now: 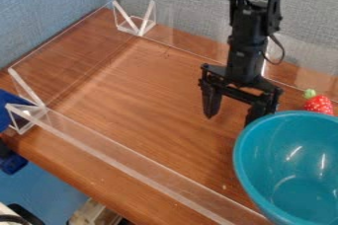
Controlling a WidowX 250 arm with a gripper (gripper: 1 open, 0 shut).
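Observation:
My black gripper stands open over the right side of the wooden tabletop, its fingers pointing down with nothing seen between them. Just below it and to the right is a large turquoise bowl, cut off by the frame's right edge; it looks empty. Behind the bowl, a red strawberry-like object with a green top is partly hidden.
Clear plastic walls on clear corner brackets border the table. A dark blue object sits beyond the left edge. The middle and left of the tabletop are clear.

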